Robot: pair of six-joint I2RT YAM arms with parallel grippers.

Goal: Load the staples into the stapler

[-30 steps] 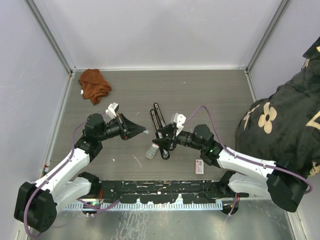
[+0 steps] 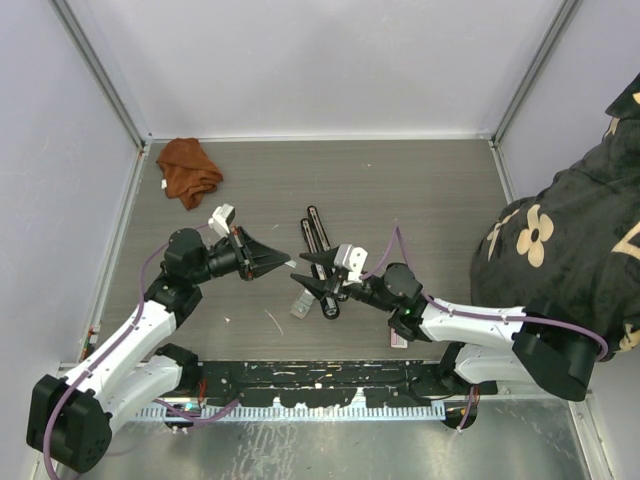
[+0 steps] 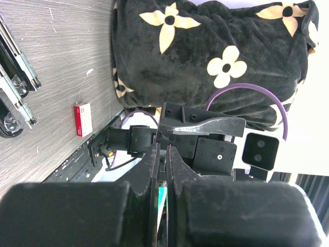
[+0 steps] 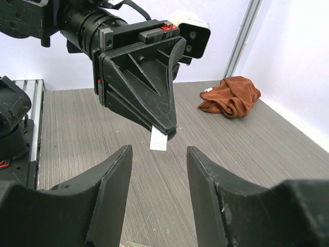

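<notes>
My left gripper (image 2: 284, 263) is shut on a small pale strip of staples (image 4: 159, 139), which sticks out past its fingertips. Facing it from the right, my right gripper stands part open with nothing between its fingers; in that view the staple strip shows in the gap, farther off. The stapler (image 2: 318, 235) lies opened out on the table, two long dark arms side by side, partly beneath the right gripper. In the left wrist view, the stapler's metal-railed ends (image 3: 18, 64) show at the left edge.
A clear small box (image 2: 303, 303) lies beside the stapler's near end. The red-and-white staple box (image 3: 83, 119) is close to the right arm. A brown cloth (image 2: 188, 171) lies at back left, and a flowered dark cushion (image 2: 560, 235) fills the right side.
My right gripper has risen and moved slightly left, its open fingers coming closer to the staple strip. The left gripper has barely moved and still holds the strip.
</notes>
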